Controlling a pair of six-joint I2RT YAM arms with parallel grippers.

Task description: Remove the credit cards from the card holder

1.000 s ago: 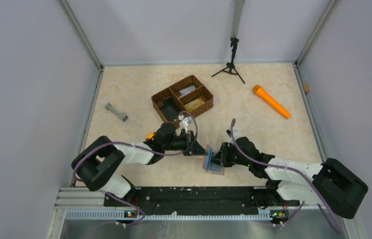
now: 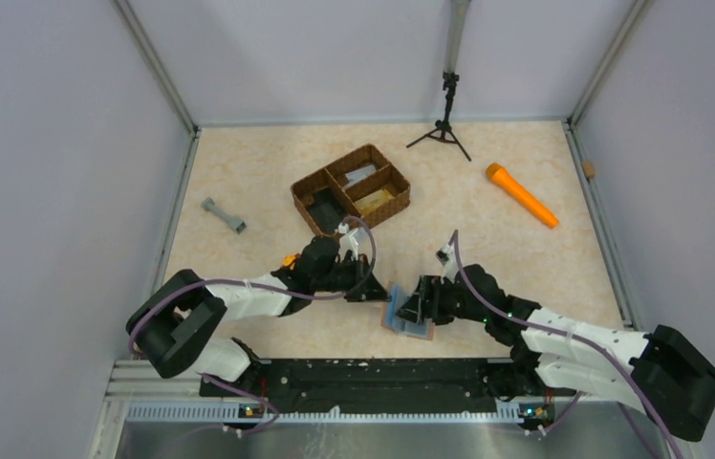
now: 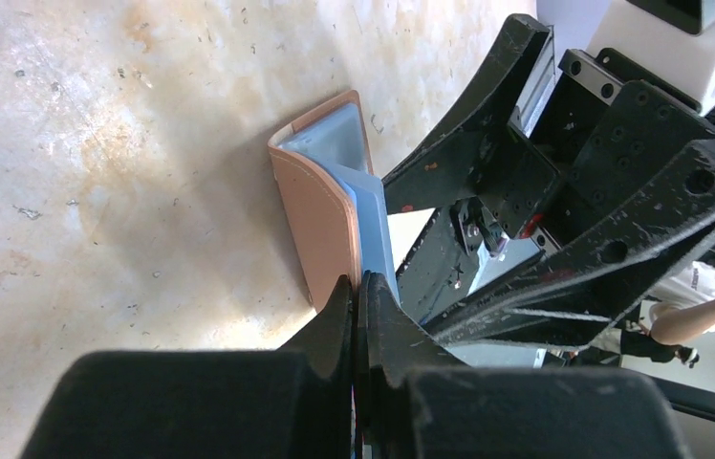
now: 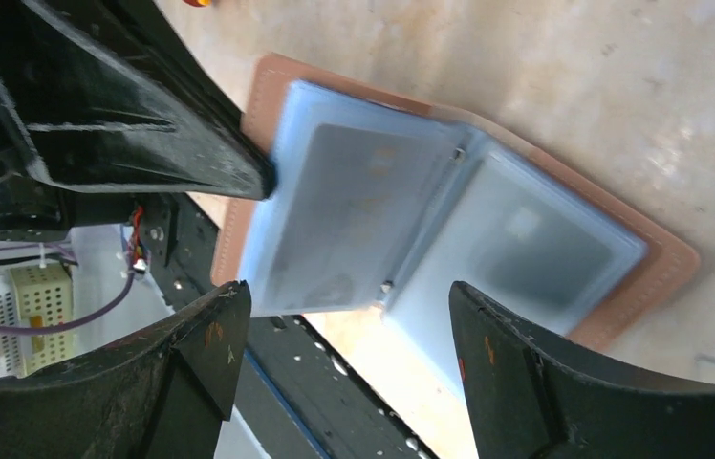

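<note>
The card holder (image 2: 415, 328) lies spread like a book near the table's front edge, with a tan cover (image 4: 655, 258) and bluish clear sleeves (image 4: 349, 210). At its raised left side, my left gripper (image 2: 384, 295) is shut on the thin edge; in the left wrist view the tan cover (image 3: 315, 215) runs down to its fingertips (image 3: 342, 301). My right gripper is open over the sleeves, its fingers apart and nothing between them. A sleeve (image 4: 516, 244) lies on the right half. Whether cards are inside the sleeves, I cannot tell.
Behind the arms stands a brown divided basket (image 2: 335, 179) with flat things inside. An orange microphone-shaped object (image 2: 523, 195) lies back right, a grey tool (image 2: 224, 215) at left, and a black tripod (image 2: 444, 129) at the back. The table's right side is clear except for the orange microphone-shaped object.
My left gripper has shifted slightly left with the holder's raised edge, and the holder lies wider open. The right gripper's fingertips have come slightly left over the holder.
</note>
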